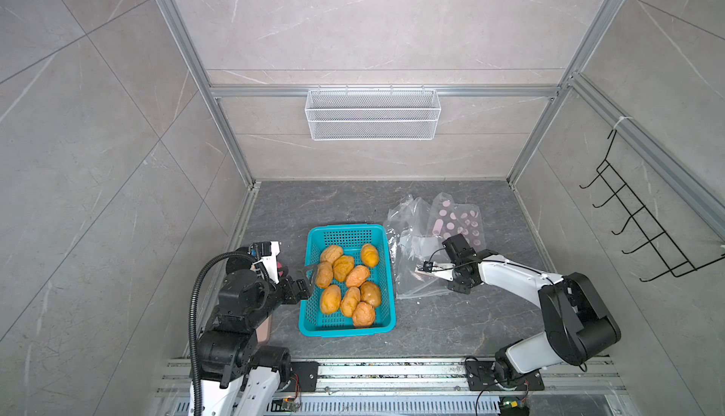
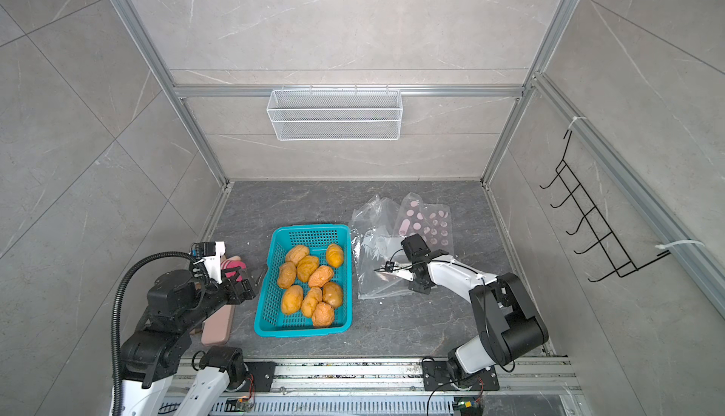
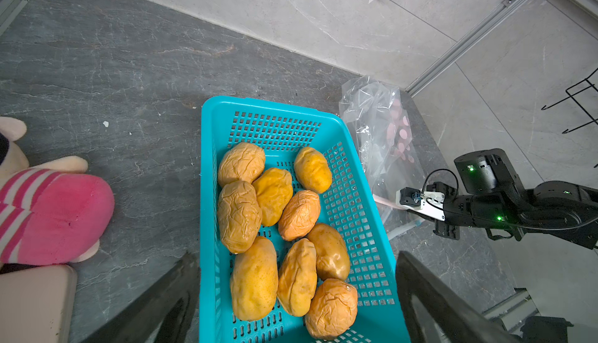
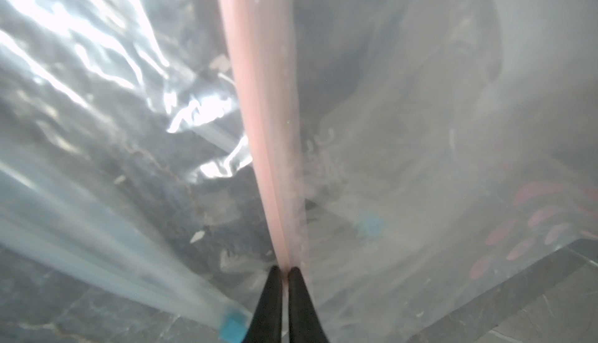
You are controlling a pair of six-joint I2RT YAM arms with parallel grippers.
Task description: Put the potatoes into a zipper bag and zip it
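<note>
Several potatoes (image 1: 343,268) lie in a turquoise basket (image 1: 347,331). To its right a clear plastic zipper bag (image 1: 411,227) lies flat, with a pink-dotted piece at its back right. My right gripper is down on the bag at a pink zipper strip (image 4: 255,125); its fingertips are almost together there, and whether they pinch the strip is unclear. My left gripper (image 1: 308,280) hangs at the basket's left side, open, with nothing between its fingers.
A pink striped plush toy (image 3: 59,215) and a beige flat object (image 3: 34,299) lie left of the basket. A white wire rack (image 1: 371,114) hangs on the back wall, a black hook rack (image 1: 634,212) on the right. The back left of the counter is clear.
</note>
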